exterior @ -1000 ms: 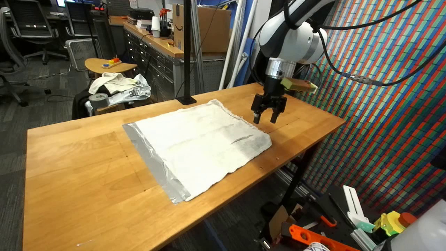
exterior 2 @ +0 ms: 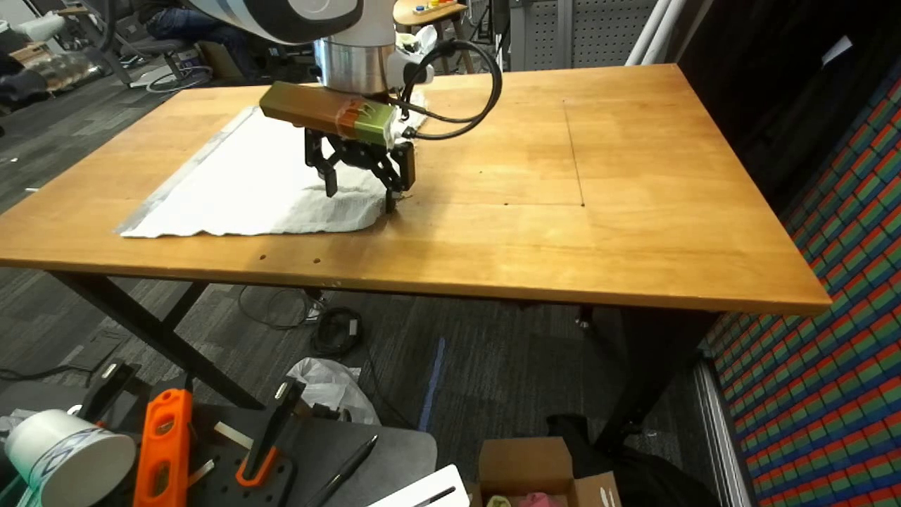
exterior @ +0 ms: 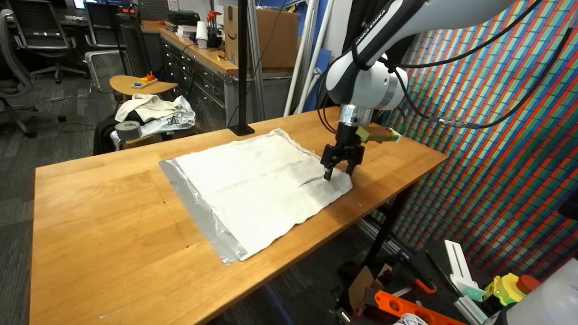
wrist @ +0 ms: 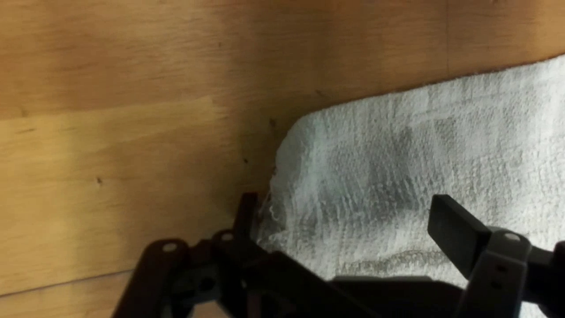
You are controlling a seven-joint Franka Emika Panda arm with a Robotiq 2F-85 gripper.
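Observation:
A white cloth [exterior: 254,184] lies spread nearly flat on the wooden table, with a silver strip [exterior: 203,211] along its left edge in exterior view 1. My gripper [exterior: 339,176] is down at the cloth's right corner, its fingers standing open. In the wrist view, one finger [wrist: 246,217] is at the cloth's edge beside bare wood, while the other finger [wrist: 458,233] is over the cloth [wrist: 381,175]. Some low wrinkles show in the fabric between them. Whether the fingertips touch the cloth or the wood is hard to tell.
Bare table [exterior 2: 524,186] stretches right of the cloth in exterior view 2, and more free wood [exterior: 103,233] lies to its left in exterior view 1. A black post [exterior: 242,81] stands at the table's back edge.
My gripper has come down to the cloth's right corner. The cloth looks unmoved.

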